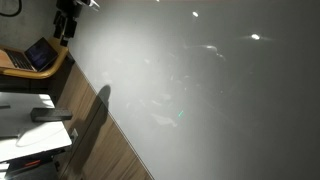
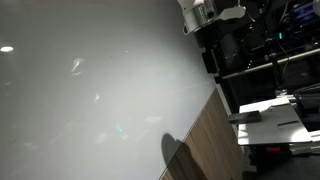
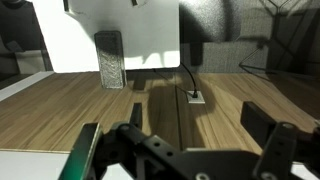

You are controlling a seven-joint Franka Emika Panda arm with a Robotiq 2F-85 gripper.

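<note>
A dark oblong block [image 3: 110, 58], perhaps an eraser, lies on the white tabletop [image 3: 150, 50] in the wrist view. Exterior view 1 shows the same block [image 1: 50, 115] at the lower left, and in exterior view 2 the block [image 2: 245, 117] is at the right. My gripper is open, its fingers wide apart with nothing between them. In exterior view 1 the gripper [image 1: 64, 41] hangs in the air at the upper left, well clear of the block.
A big pale board [image 1: 200, 90] with faint smudges and a small green mark [image 1: 180, 114] fills much of exterior view 1. An open laptop [image 1: 40, 53] rests on a wooden surface behind. Wooden planks [image 3: 60, 115] and a thin black cable [image 3: 187, 74] lie beside the tabletop.
</note>
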